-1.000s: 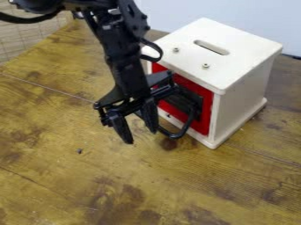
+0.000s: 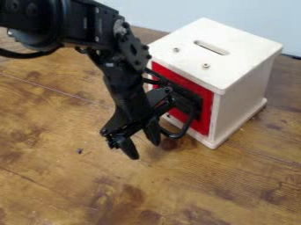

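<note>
My black gripper (image 2: 141,142) hangs low above the wooden floor, left of a white wooden box (image 2: 214,54) with a slot and two screws on its top. The gripper's two fingers point down and stand apart, with nothing visible between them. The box's front has a red panel (image 2: 206,112) with a dark middle, partly hidden behind my arm and its cable.
The wooden surface (image 2: 70,176) is clear to the left and in the foreground. A pale wall (image 2: 265,22) stands behind the box at the top right.
The arm's upper part has swung left and lower in view. The gripper has shifted slightly lower, and its fingers remain apart.
</note>
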